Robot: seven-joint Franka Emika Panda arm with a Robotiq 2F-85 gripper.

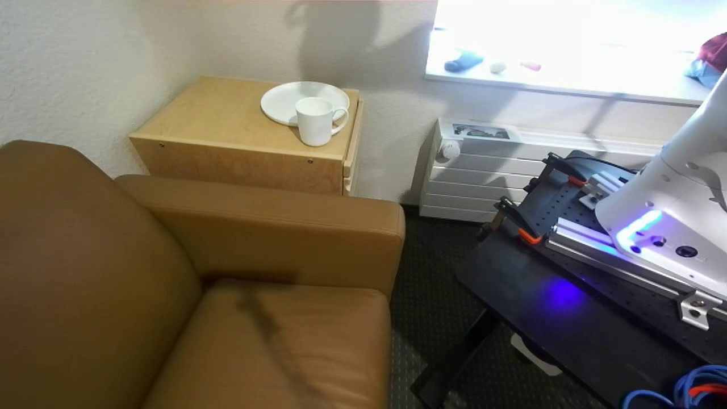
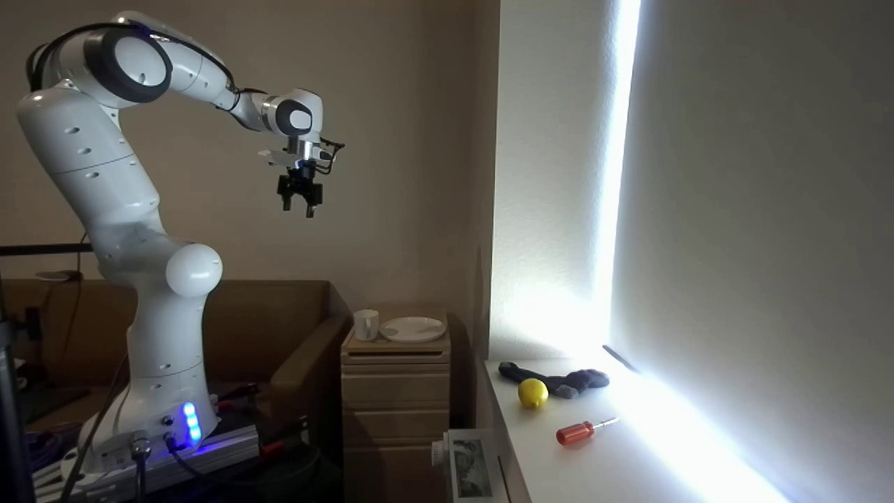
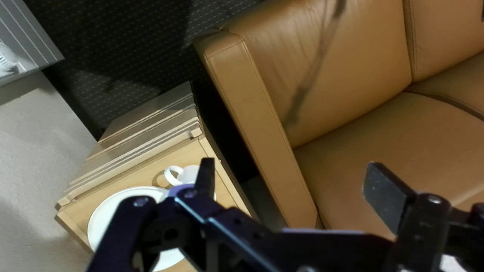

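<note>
A white mug (image 1: pixel 314 124) stands upright on the wooden cabinet (image 1: pixel 225 112), close beside a flat white plate (image 1: pixel 283 100). In exterior view 2, high above and to the left of the cabinet, my gripper (image 2: pixel 299 211) hangs pointing down. Its fingers are spread wide with nothing between them, as the wrist view also shows, with one finger (image 3: pixel 206 177) at the left and the other at the right. From the wrist, the mug (image 3: pixel 187 173) is partly hidden behind the left finger, and the gripper body covers part of the plate (image 3: pixel 105 213).
A brown leather sofa (image 1: pixel 293 238) adjoins the cabinet. On the white windowsill (image 2: pixel 553 474) lie a yellow lemon-like object (image 2: pixel 532 393), a red-handled screwdriver (image 2: pixel 575 433) and a dark soft item (image 2: pixel 536 374). A radiator (image 1: pixel 470 174) sits below the window. The air around my gripper is clear.
</note>
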